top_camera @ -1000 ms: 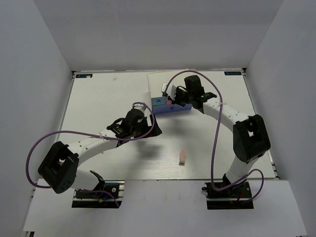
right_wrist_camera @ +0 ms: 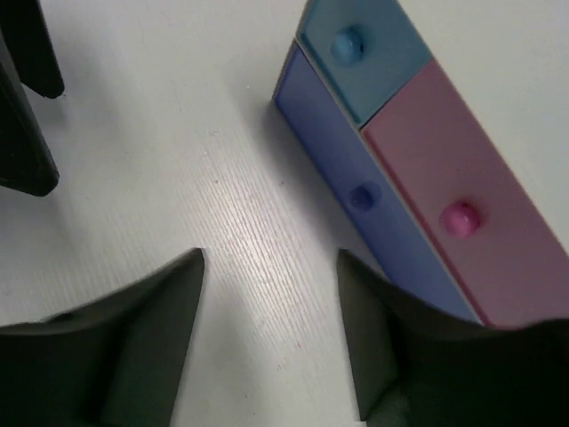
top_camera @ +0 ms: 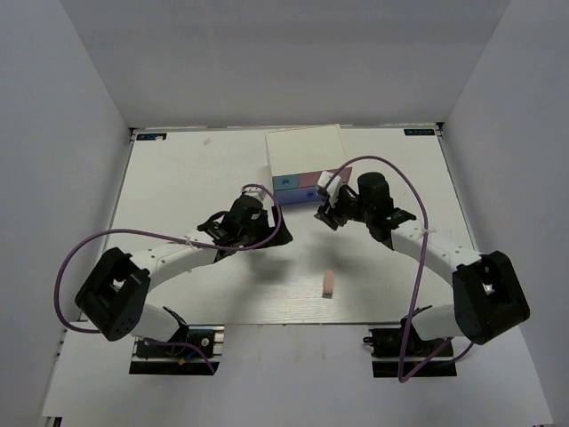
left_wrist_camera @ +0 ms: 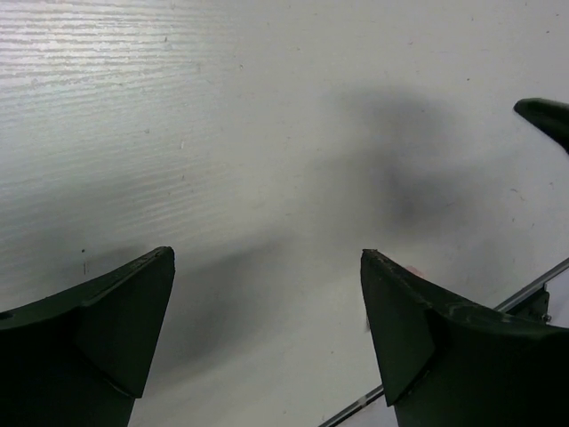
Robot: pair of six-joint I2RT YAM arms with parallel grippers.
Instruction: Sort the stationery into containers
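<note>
A small pinkish block point(top_camera: 328, 284) lies near the front of the table; in the left wrist view a bit of pink point(left_wrist_camera: 414, 270) shows behind a finger. At the back stands a cream-topped drawer box point(top_camera: 304, 147) with a teal drawer point(right_wrist_camera: 364, 53), a pink drawer point(right_wrist_camera: 484, 187) and a long blue drawer point(right_wrist_camera: 333, 147) below. Teal and pink fronts look level with each other. My right gripper point(top_camera: 325, 219) is just in front of the box, its fingers apart and empty. Left of it, my left gripper point(top_camera: 283, 237) hovers over the table, also open and empty.
Both grippers are close together at mid-table; a dark finger point(right_wrist_camera: 27, 133) of the left one enters the right wrist view. Purple cables point(top_camera: 425, 227) loop along the arms. The white table point(top_camera: 178, 169) is clear at the left and right.
My right gripper has pulled back from the drawer box toward the front, uncovering the pink drawer front. The left arm has shifted only slightly. The pinkish block has stayed put.
</note>
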